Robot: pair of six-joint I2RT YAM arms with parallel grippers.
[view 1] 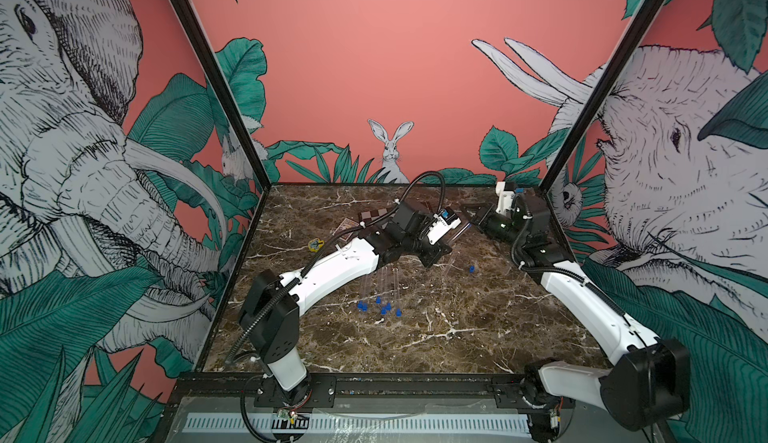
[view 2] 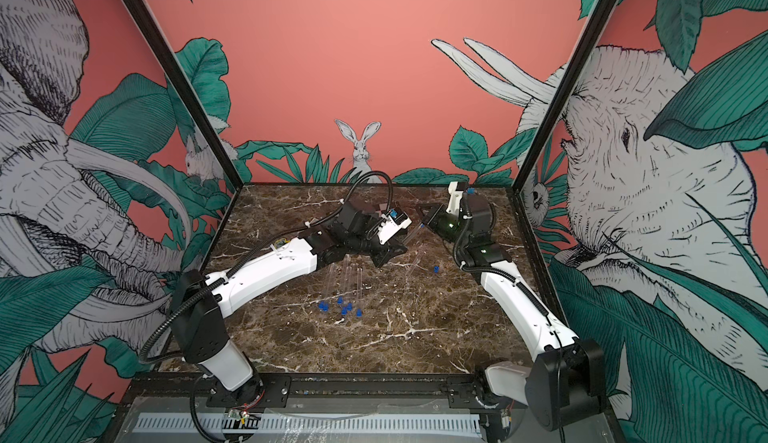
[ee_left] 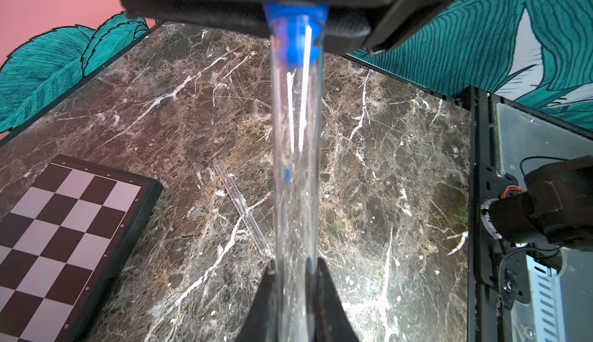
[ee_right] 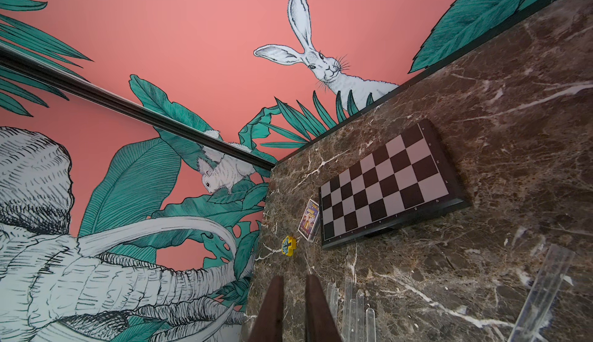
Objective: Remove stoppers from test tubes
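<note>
My left gripper (view 1: 441, 243) is shut on a clear test tube (ee_left: 295, 200), which has a blue stopper (ee_left: 295, 36) in its end, seen close in the left wrist view. My right gripper (view 1: 472, 215) is at that stopper end; its dark body fills the top of the left wrist view, and whether its fingertips grip the stopper is unclear. Several clear tubes (ee_right: 361, 317) lie on the table, with blue stoppers (view 1: 384, 308) in their ends near the front centre and one loose stopper (view 2: 436, 269) right of them.
A chessboard (ee_right: 389, 184), a card box (ee_right: 309, 219) and a small yellow object (ee_right: 288, 245) lie toward the back left. The marble table's (view 2: 408, 347) front and right areas are mostly clear.
</note>
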